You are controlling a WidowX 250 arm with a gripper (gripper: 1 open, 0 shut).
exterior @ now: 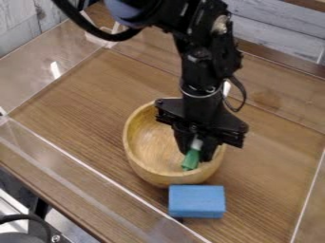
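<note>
My black gripper point(196, 140) reaches down into the tan bowl point(143, 155) near the centre of the camera view. It is shut on a green object point(191, 158), whose lower part shows below the dark fingertips at the right side of the bowl's interior. The gripper's upper contact with the object is partly hidden by its own body. A blue block point(197, 201) lies just below the bowl, toward the front.
The wooden table point(76, 114) is clear to the left and right of the bowl. Pale rims or walls edge it at the left and back. A small white object behind the arm is mostly hidden. Cables show at the lower left.
</note>
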